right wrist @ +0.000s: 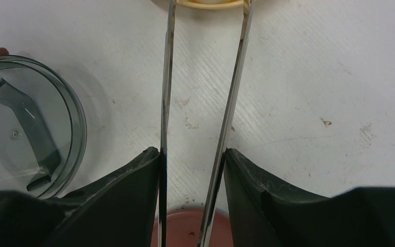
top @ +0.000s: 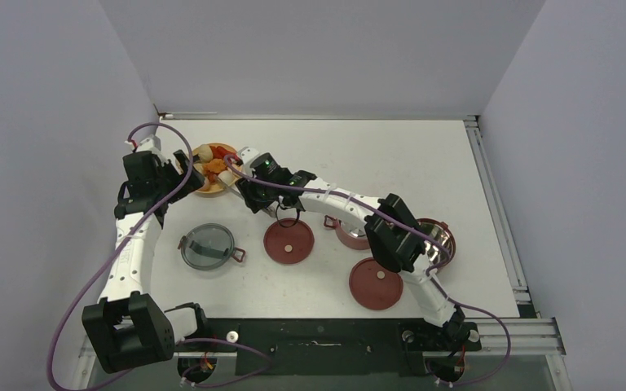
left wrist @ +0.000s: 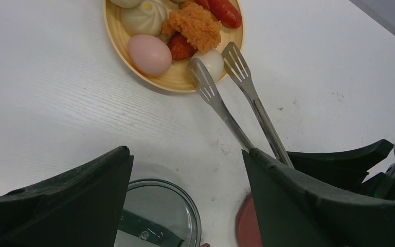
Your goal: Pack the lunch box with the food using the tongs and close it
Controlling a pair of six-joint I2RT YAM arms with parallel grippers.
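Note:
A yellow plate (left wrist: 114,36) at the back left holds a fried chicken piece (left wrist: 193,25), sausages, a bun and several eggs. My right gripper is shut on metal tongs (left wrist: 262,116), whose slotted tips reach the plate's near edge by a white egg (left wrist: 213,67). My left gripper hangs open just left of and over the plate's side, nothing between its fingers.
A glass lid (top: 208,240) and two red lids (top: 288,236) lie in front. A pink pot (top: 350,236) and a steel-lined pot (top: 444,232) stand right, partly under my right arm. The back right is clear.

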